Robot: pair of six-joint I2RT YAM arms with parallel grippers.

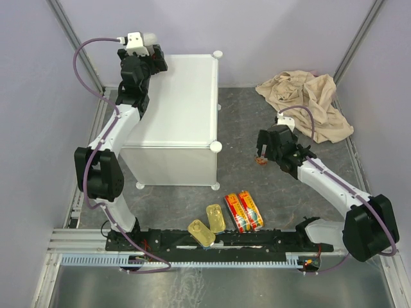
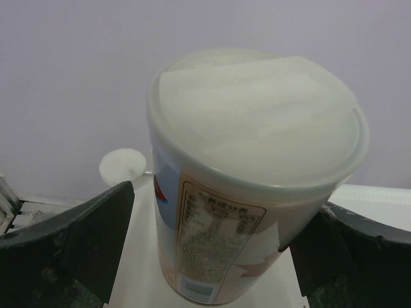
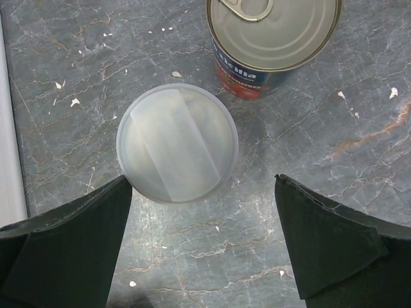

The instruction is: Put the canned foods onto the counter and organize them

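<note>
On the white counter (image 1: 176,96) stands a can with a translucent white lid (image 2: 257,122) and a printed label. My left gripper is open around its sides, one finger to each side. Over the grey floor my right gripper is open too. Below it, nearer its left finger, is another white-lidded can (image 3: 176,144). Just beyond stands a metal pull-tab can (image 3: 273,32) with a blue and red label. From above, the arm mostly hides these two floor cans.
Two orange packs (image 1: 237,213) and two yellow tins (image 1: 216,219) lie near the front of the floor. A beige cloth (image 1: 302,96) is heaped at the back right. Much of the counter top is bare.
</note>
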